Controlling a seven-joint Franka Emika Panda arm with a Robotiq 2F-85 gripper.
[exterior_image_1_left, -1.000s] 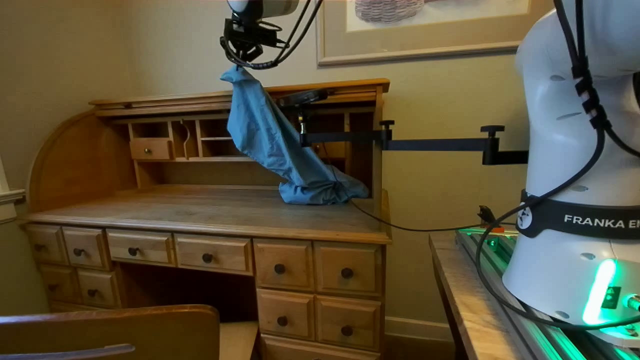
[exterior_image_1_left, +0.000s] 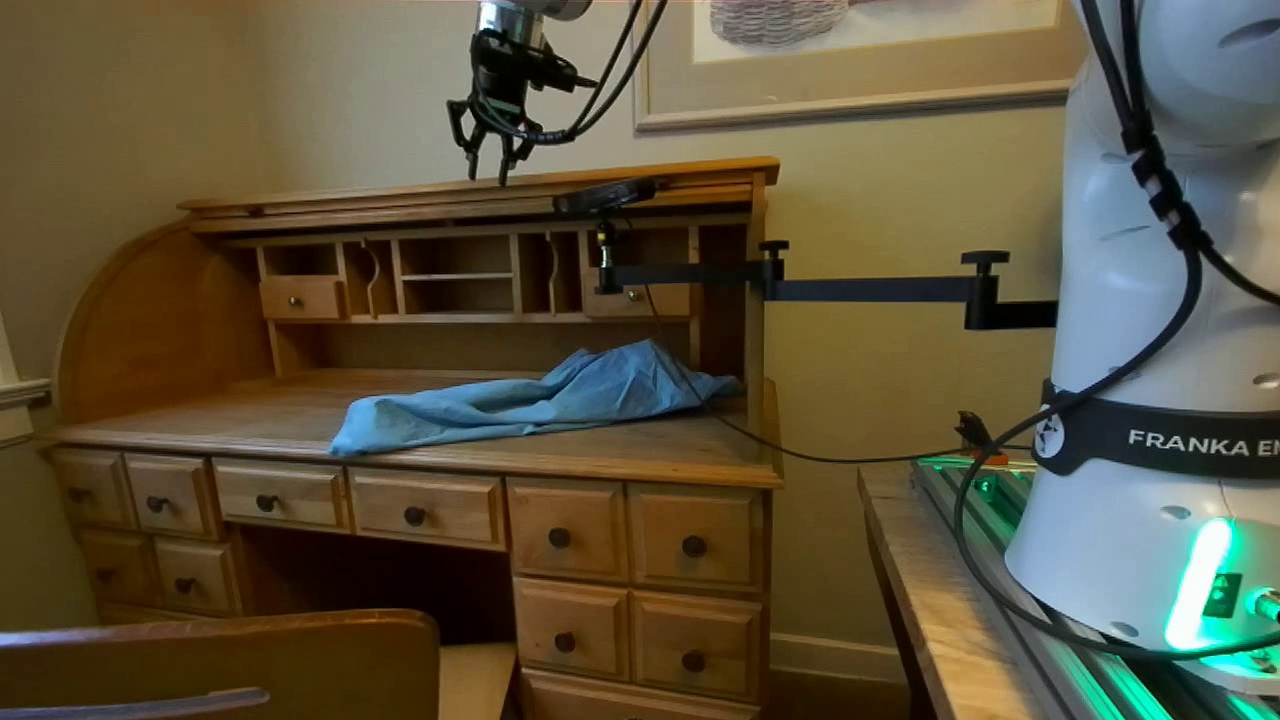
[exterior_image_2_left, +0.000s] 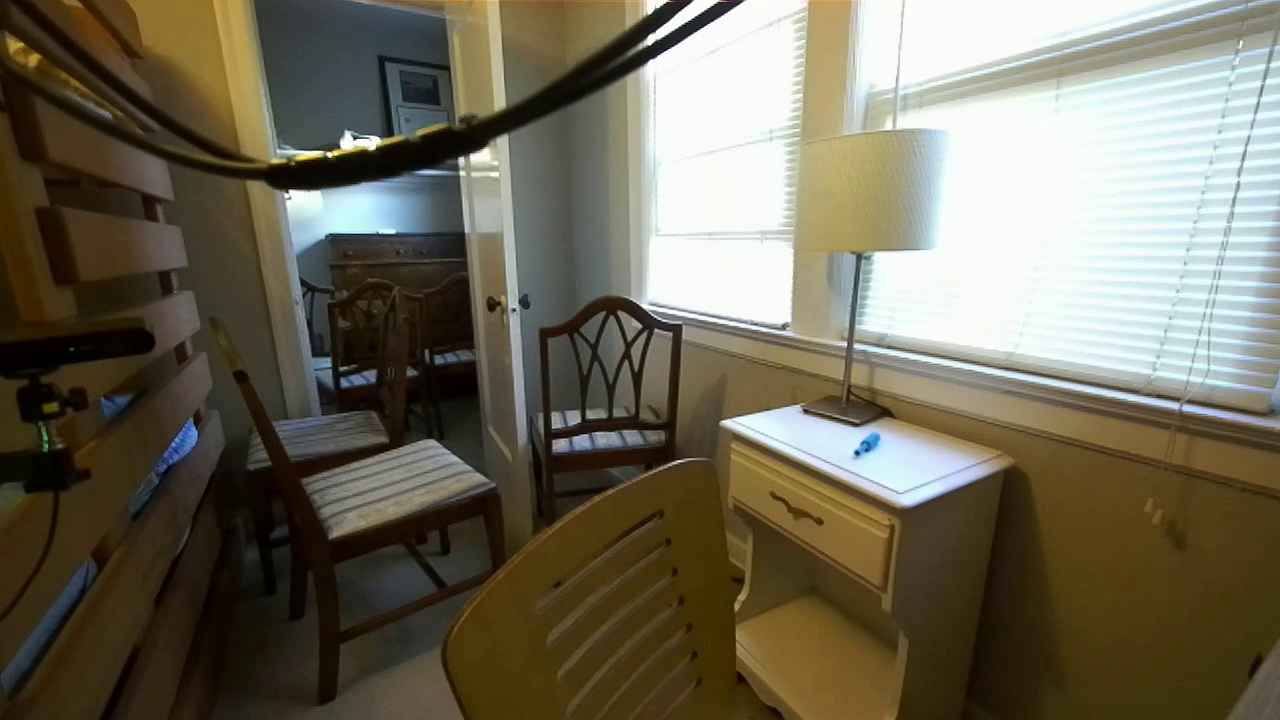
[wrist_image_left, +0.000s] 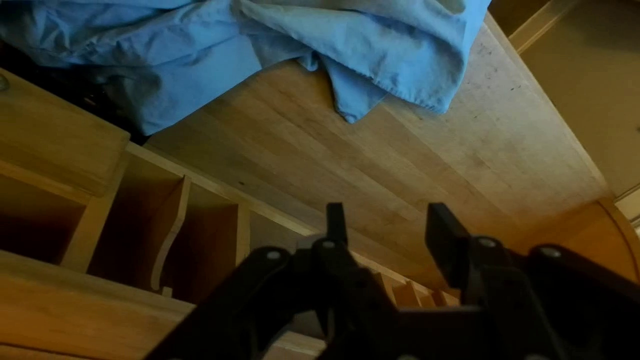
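Note:
A blue cloth (exterior_image_1_left: 528, 398) lies spread and rumpled across the right half of the desktop, with a raised fold toward its right end. In the wrist view the same cloth (wrist_image_left: 384, 45) fills the top, one corner hanging toward bare wood. High above the desk, over its upper ledge, my gripper (exterior_image_1_left: 489, 178) points down, well apart from the cloth. Its two dark fingers (wrist_image_left: 336, 223) stand open in the wrist view, and only desk shows between them.
A camera (exterior_image_1_left: 606, 196) on a black bar (exterior_image_1_left: 870, 290) reaches in front of the desk's right cubbies. A thin cable (exterior_image_1_left: 828, 458) runs down past the cloth. The wooden chair (exterior_image_1_left: 216, 660) stands in front. The desktop's left part is clear.
One second ago the cloth hung from my shut gripper. Now it has been let go and has dropped flat onto the desktop, spreading left. My gripper has opened and shifted slightly right.

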